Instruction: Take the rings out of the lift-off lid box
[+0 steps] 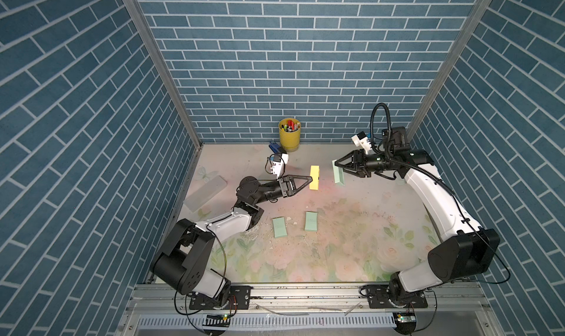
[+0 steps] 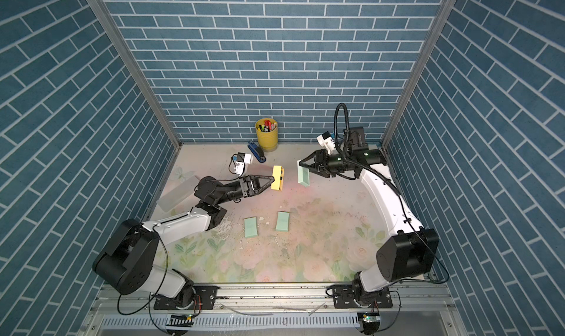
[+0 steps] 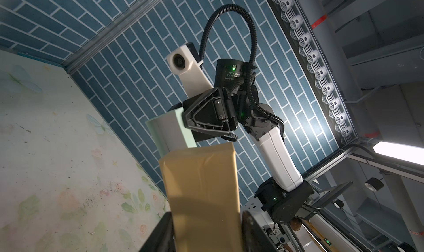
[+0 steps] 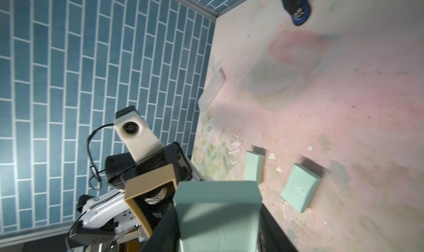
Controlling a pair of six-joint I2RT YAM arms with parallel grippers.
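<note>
In mid-air at the centre, my left gripper (image 1: 307, 181) is shut on a yellow box part (image 1: 315, 177), and my right gripper (image 1: 339, 165) is shut on a mint-green box part (image 1: 337, 174), held to the right of the yellow one with a gap between. In the right wrist view the yellow part (image 4: 149, 177) is open toward me, with a ring-like object (image 4: 155, 194) inside. Two mint boxes, a left one (image 1: 279, 227) and a right one (image 1: 310, 220), lie on the table below.
A yellow cup of markers (image 1: 289, 135) stands at the back wall, a blue tool (image 2: 256, 151) beside it. A clear tray (image 1: 205, 192) lies at the left. The table's right part is mostly clear.
</note>
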